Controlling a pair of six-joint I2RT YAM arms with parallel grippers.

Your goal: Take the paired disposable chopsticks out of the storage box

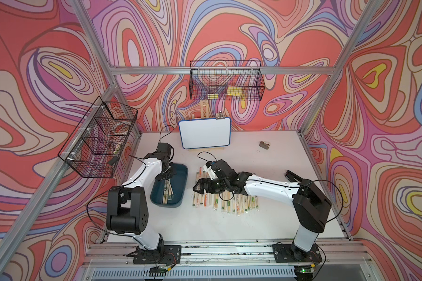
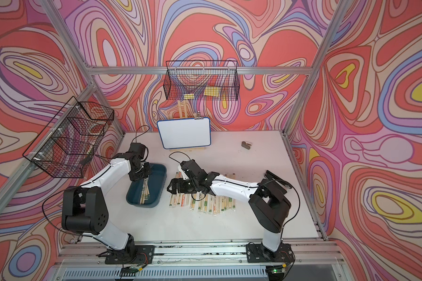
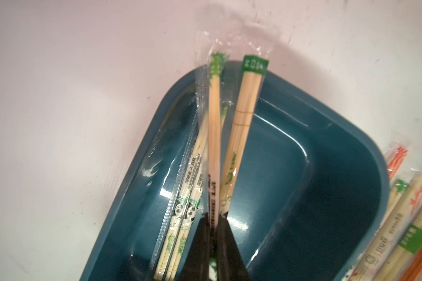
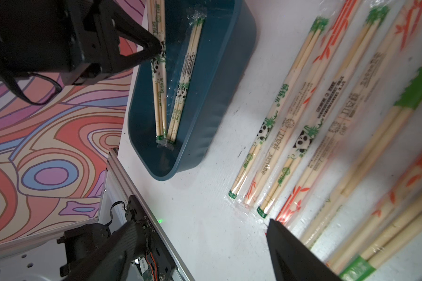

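Note:
My left gripper is shut on wrapped chopstick pairs (image 3: 234,131), lifted over the blue storage box (image 3: 337,135); their far ends show green printing. More wrapped chopsticks (image 3: 185,210) with panda prints lie inside along the box's left side. In the top left view the left gripper (image 1: 166,175) is at the back half of the box. My right gripper stands open to the right of the box, over wrapped chopsticks (image 4: 276,121) lying side by side on the table.
A whiteboard (image 1: 204,133) stands at the back, wire baskets (image 1: 227,84) hang on the frame, and small dark objects (image 1: 264,145) lie at the right. The table is clear in front of the chopstick row.

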